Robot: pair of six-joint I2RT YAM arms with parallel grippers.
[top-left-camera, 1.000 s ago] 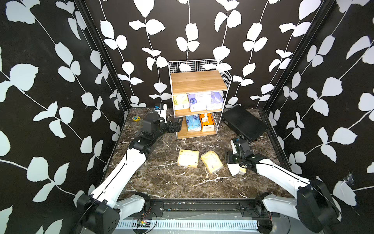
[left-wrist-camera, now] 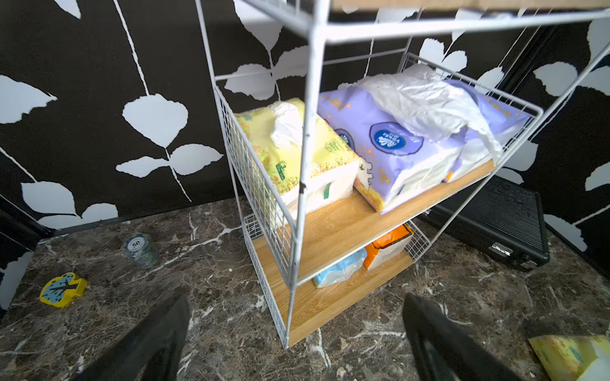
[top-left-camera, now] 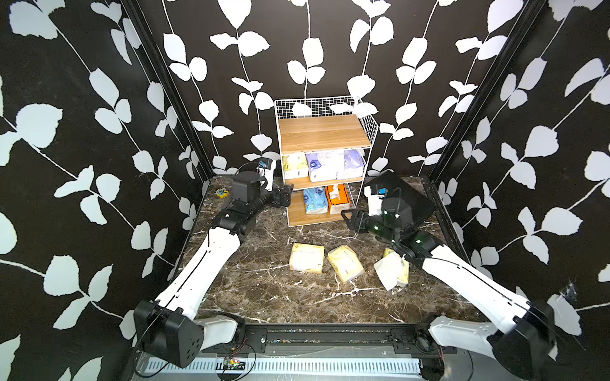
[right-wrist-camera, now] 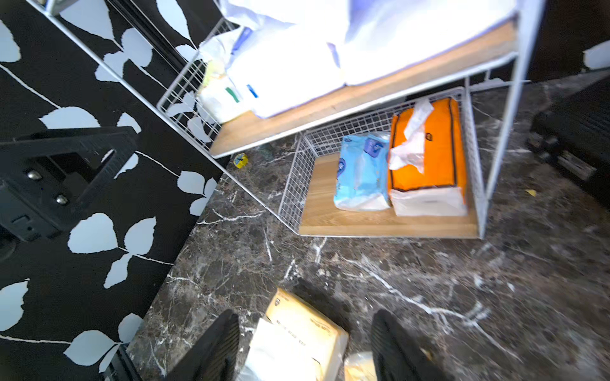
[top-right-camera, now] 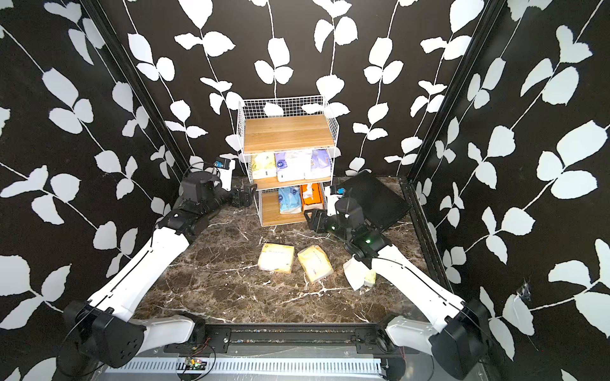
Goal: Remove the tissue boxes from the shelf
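Note:
On the middle shelf stand a yellow tissue pack (left-wrist-camera: 286, 146) at the left and purple tissue packs (left-wrist-camera: 394, 139) beside it, a white sheet hanging over them. The bottom shelf holds a blue pack (right-wrist-camera: 362, 171) and an orange tissue pack (right-wrist-camera: 429, 149), side by side. Three yellow packs lie on the table: one on the left (top-left-camera: 307, 258), one in the middle (top-left-camera: 345, 263), one on the right (top-left-camera: 392, 270). My left gripper (top-left-camera: 283, 195) is open at the shelf's left front edge, nothing between its fingers. Open and empty, my right gripper (top-left-camera: 353, 220) hovers near the bottom shelf's front right corner.
The white wire shelf (left-wrist-camera: 309, 127) has a slim front post and mesh sides; its top board (top-left-camera: 324, 132) is bare. To its right lies a black case (top-right-camera: 375, 200). A yellow toy (left-wrist-camera: 63, 289) and poker chips (left-wrist-camera: 141, 250) sit at the left.
My right arm has moved from above the right yellow pack up and left to the shelf, uncovering that pack. My left gripper has shifted slightly up and left.

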